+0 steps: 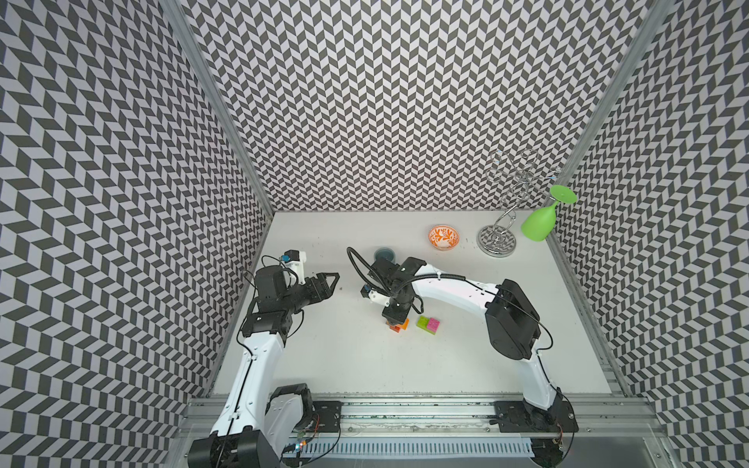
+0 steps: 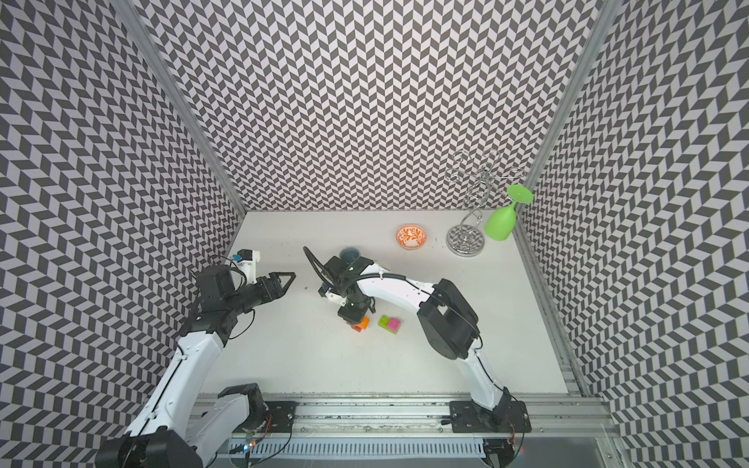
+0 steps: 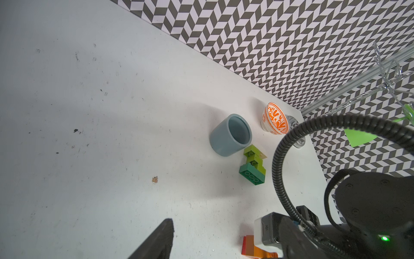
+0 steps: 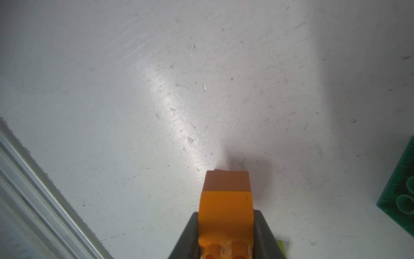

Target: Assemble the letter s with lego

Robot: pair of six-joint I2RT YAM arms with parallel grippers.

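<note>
My right gripper is shut on an orange brick (image 4: 226, 200), held low over the table with a red brick (image 3: 246, 246) mostly hidden beneath or just behind it; whether they touch is unclear. A green and pink brick piece (image 1: 427, 324) lies just right of them. Behind my right wrist lies a stack of dark green (image 3: 252, 174) and lime (image 3: 254, 153) bricks, beside the teal cup. My left gripper (image 1: 331, 283) hangs over the left of the table, its fingers apart with nothing between them.
A teal cup (image 3: 222, 138), an orange-patterned bowl (image 1: 443, 237), a chrome stand (image 1: 496, 240) and a green goblet (image 1: 538, 224) stand toward the back. The left and front areas of the table (image 1: 351, 362) are clear.
</note>
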